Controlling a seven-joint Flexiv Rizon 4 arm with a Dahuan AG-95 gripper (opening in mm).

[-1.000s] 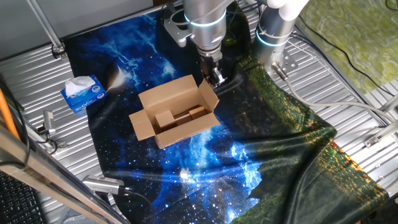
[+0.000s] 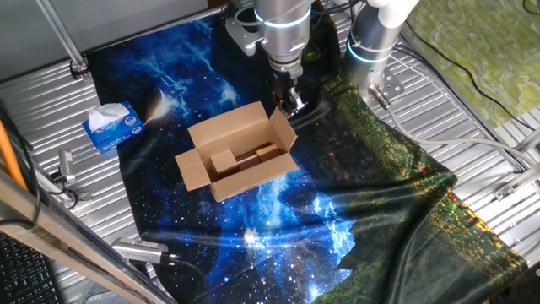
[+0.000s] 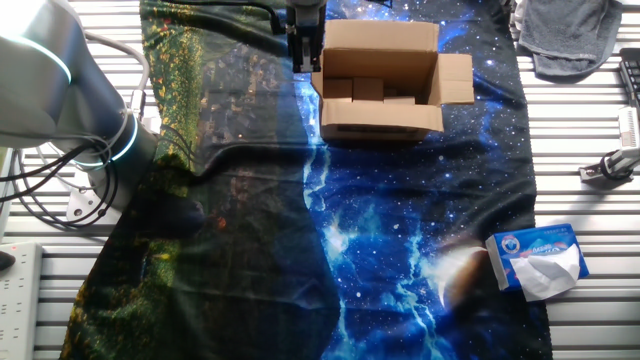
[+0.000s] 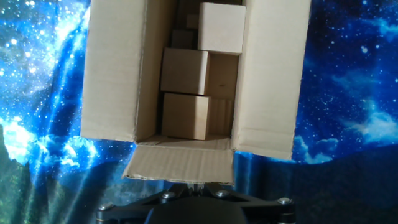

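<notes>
An open cardboard box (image 2: 253, 179) rests on the dark, galaxy-print cloth, its flaps spread outward. Several plain wooden blocks lie inside; in the wrist view a pale block (image 4: 221, 28) sits higher than two browner blocks, a middle one (image 4: 185, 71) and a near one (image 4: 185, 116). Smaller pieces at the far end are partly in shadow. My gripper is just outside the box, by the short end flap (image 4: 180, 163). Its fingertips appear together, and nothing shows between them. From the second exterior side, the gripper (image 3: 304, 68) hangs beside the box's left end.
A blue tissue box (image 2: 114, 128) stands at the cloth's edge, well away from the cardboard box. A grey towel (image 3: 570, 35) lies on the slatted table. Wrinkled cloth (image 2: 337, 245) leaves wide clear room around the box.
The arm has shifted very slightly to the right in the first exterior view. The box, its blocks and the tissue box have stayed in place.
</notes>
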